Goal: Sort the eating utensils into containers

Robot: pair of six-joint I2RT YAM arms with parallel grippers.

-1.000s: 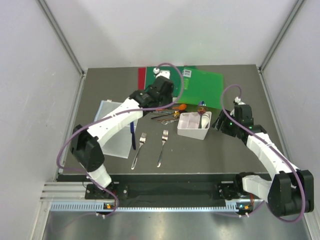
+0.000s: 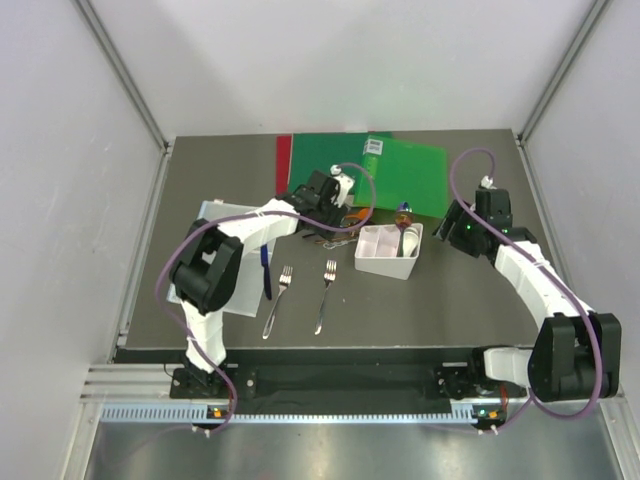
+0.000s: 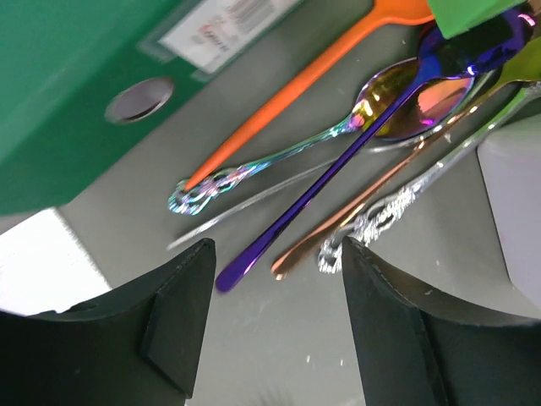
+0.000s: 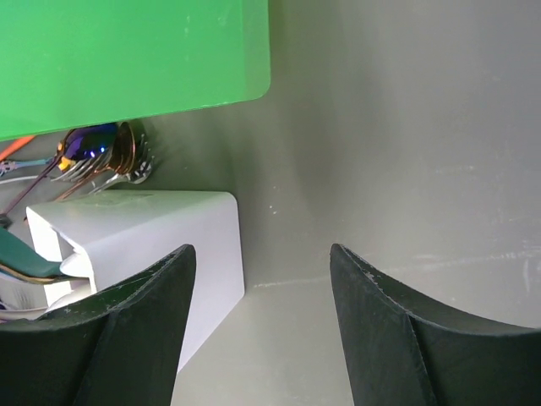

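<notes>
My left gripper stands open low over the spoon pile, the handle ends of a purple spoon (image 3: 330, 174) and a copper utensil (image 3: 359, 203) showing between its fingertips. An ornate silver utensil (image 3: 389, 213), a rainbow spoon (image 3: 300, 145) and an orange utensil (image 3: 296, 85) lie beside them. A white divided container (image 2: 385, 264) holds a few utensils, among them a coppery spoon (image 2: 403, 214). Two silver forks (image 2: 278, 302) (image 2: 325, 296) and a blue-handled utensil (image 2: 266, 270) lie left of it. My right gripper, open and empty, is right of the container.
Green folders (image 2: 415, 178) lie behind the container, one overhanging part of the utensils. A pale sheet or tray (image 2: 243, 285) is under the left arm. The table's right part (image 2: 455, 310) is clear.
The left gripper has come down toward the utensils and nearer the front, its arm folding in. The right arm has shifted slightly to the right. The forks and container stay where they were.
</notes>
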